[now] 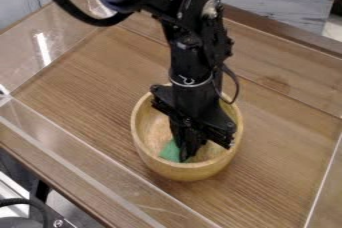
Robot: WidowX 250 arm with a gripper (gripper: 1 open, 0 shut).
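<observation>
A tan bowl [147,137] sits near the front of the wooden table [83,92]. In it lies a green object [173,150], partly hidden under my black gripper [190,138], which reaches down into the bowl. Whether the fingers hold the green object or stand apart is hard to tell, as the gripper's body covers them.
The table is clear to the left and right of the bowl. A pale wall stands behind the back edge, and a dark cable shows at the lower left beyond the front edge.
</observation>
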